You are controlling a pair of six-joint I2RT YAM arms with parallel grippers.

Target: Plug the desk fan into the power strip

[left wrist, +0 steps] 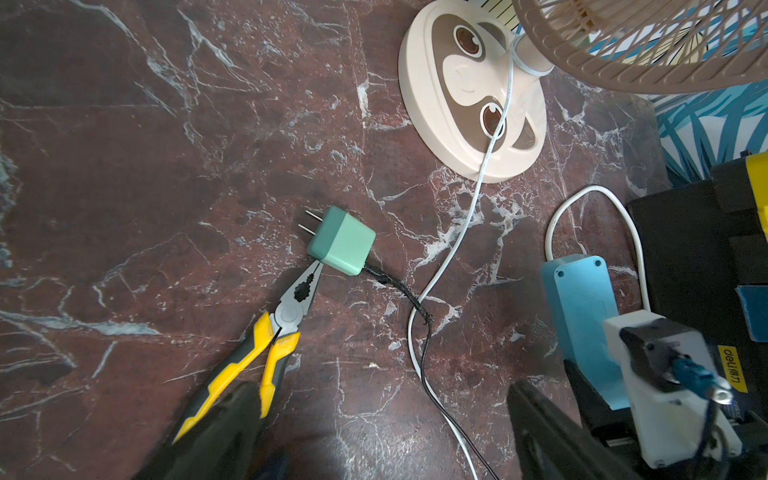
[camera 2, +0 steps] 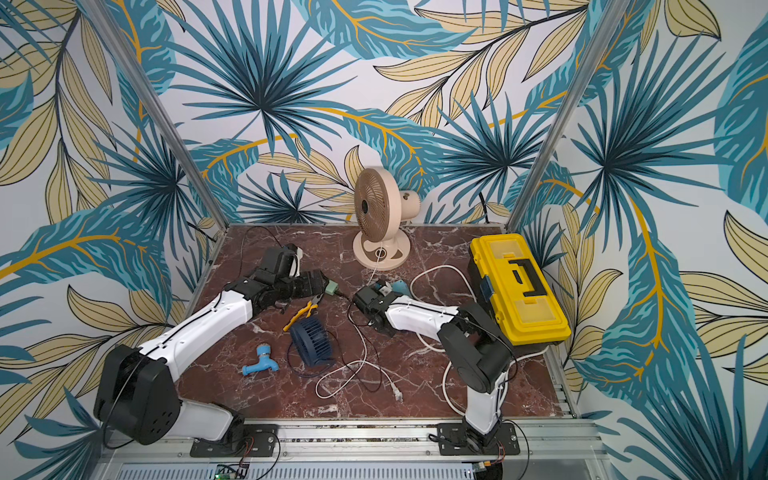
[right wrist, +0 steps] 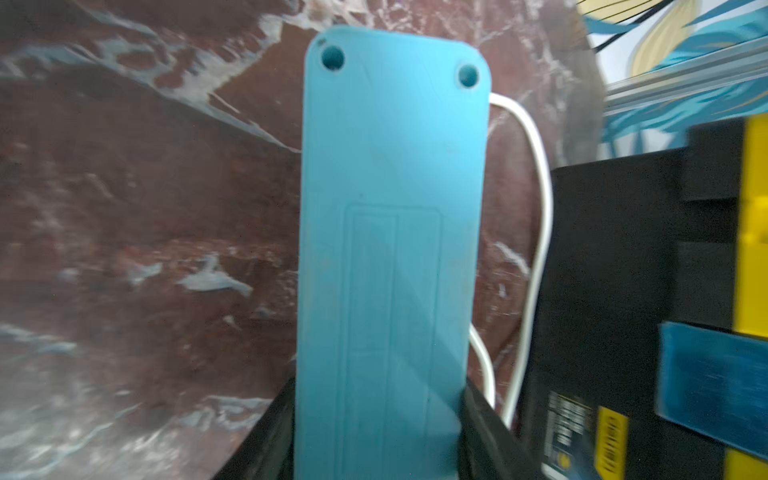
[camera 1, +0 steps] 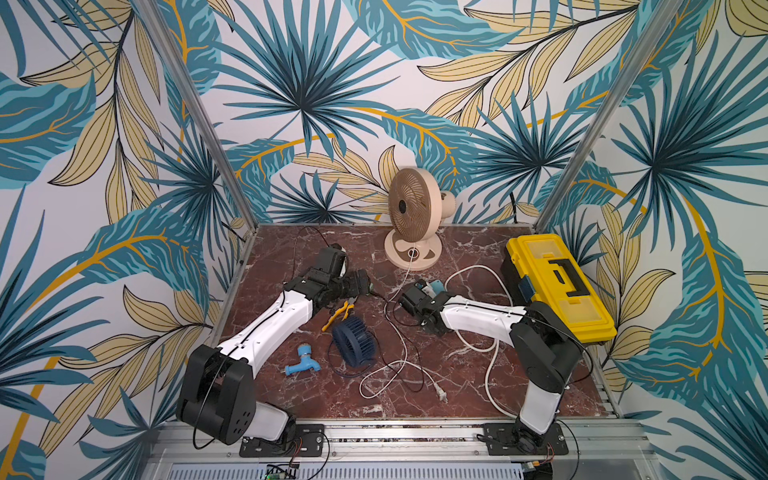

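Note:
In the right wrist view a long light-blue power strip [right wrist: 392, 160] fills the middle, with my right gripper shut on its sides. A flat face with two screw holes shows; its sockets are not visible there. In the left wrist view the strip [left wrist: 582, 312] hangs at the right. Below my open left gripper lies a green plug adapter [left wrist: 342, 241], prongs pointing left, with a black cord; nothing is between the fingers. The beige desk fan [camera 1: 416, 208] stands at the back, its white cord running forward. A white plug [camera 1: 441, 393] lies near the front.
Yellow-handled pliers [left wrist: 240, 368] touch the adapter. A small blue fan [camera 1: 353, 340] and a blue pipe-like piece [camera 1: 302, 360] lie nearer the front. A yellow toolbox [camera 1: 560, 288] blocks the right. White and black cords cross mid-table.

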